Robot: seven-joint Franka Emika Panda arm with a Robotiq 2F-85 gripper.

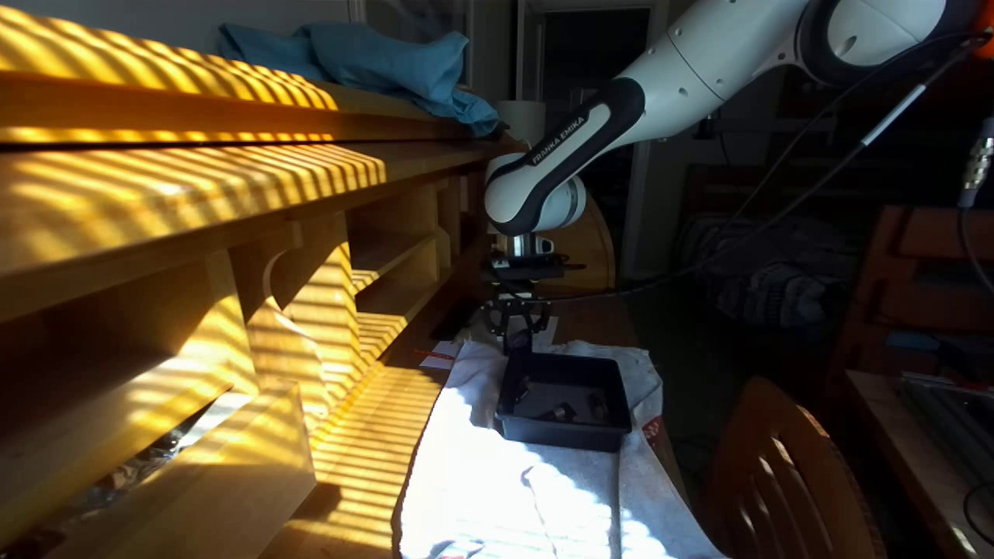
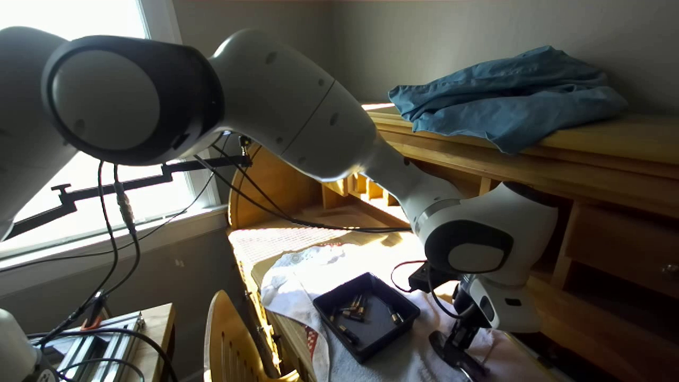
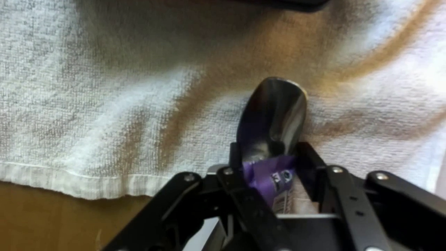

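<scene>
A shiny metal scoop [image 3: 274, 111] with a purple label wrapped below its blade lies over the pale towel in the wrist view. My gripper has one of its black fingers [image 3: 235, 155] at each side of the scoop, close to its edges. The fingers are part way together, and whether they press on the scoop cannot be made out. In exterior view 1, the gripper [image 1: 519, 328] is low over the towel, just behind the black tray [image 1: 564, 434]. Exterior view 2 has the gripper [image 2: 459, 362] to the tray's right, near the bottom edge.
Several small dark and brass-coloured pieces [image 2: 356, 309] lie inside the tray. The towel [image 1: 522, 475] is bare in front of it. Wooden shelving [image 1: 321, 307] runs along one side of the desk, and a chair [image 1: 792, 475] stands on the other.
</scene>
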